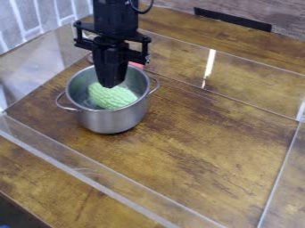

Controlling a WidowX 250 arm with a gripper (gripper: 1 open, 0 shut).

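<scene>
A steel pot [113, 116] with two side handles stands on the wooden table, a pale green, rounded, ridged object [110, 98] lying inside it. Over the pot hangs my black gripper [112, 73], pointing down and shut, with nothing visible between its fingers. Its tips are above the green object; whether they clear the rim in depth is hard to tell.
A small pink item [136, 65] is partly hidden behind the gripper at the back. The wooden table [215, 151] is bare to the right and in front, with clear panel edges along the sides.
</scene>
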